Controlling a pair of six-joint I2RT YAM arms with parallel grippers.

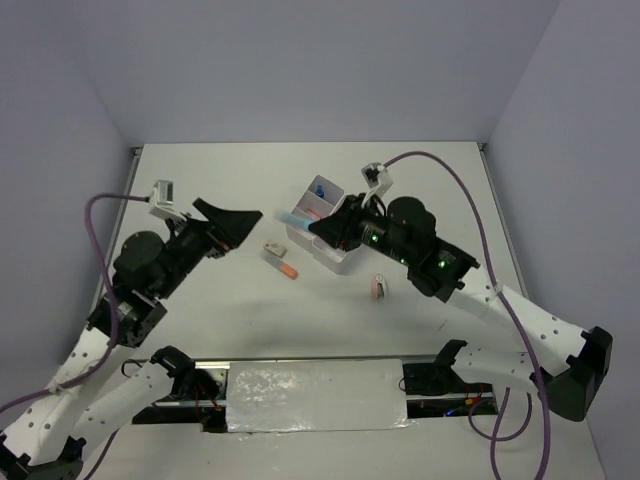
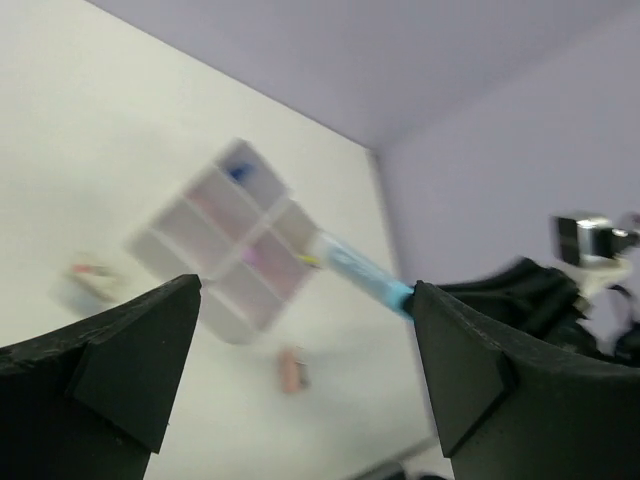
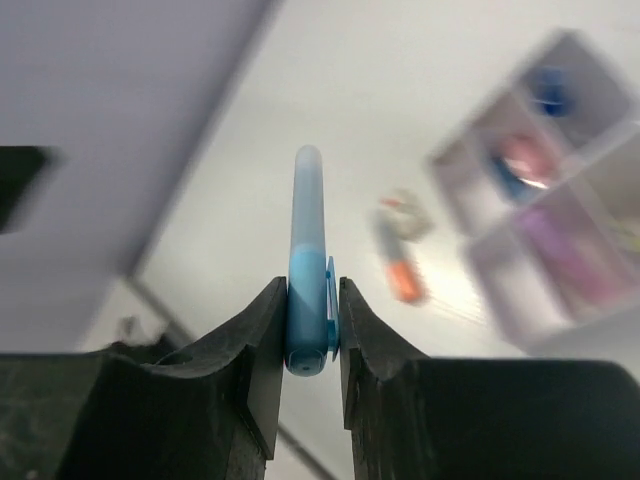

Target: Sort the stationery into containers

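A light blue pen [image 3: 306, 240] is held upright-looking in my right gripper, shut on it; from above it juts leftward over the divided container [image 1: 335, 262]. My left gripper is open and empty, left of the pen in the top view [image 1: 230, 228]. The grey container's compartments hold a blue item [image 3: 551, 92], pink items [image 3: 525, 157] and others, blurred in the wrist views. On the table [image 1: 210, 310] lie an orange-and-grey item [image 1: 287, 270], a small pale item [image 1: 275, 247] and a pinkish item [image 1: 378, 286].
The table's back and left areas are clear. Grey walls stand at the back and sides. A silvery sheet [image 1: 316, 395] lies beyond the front edge.
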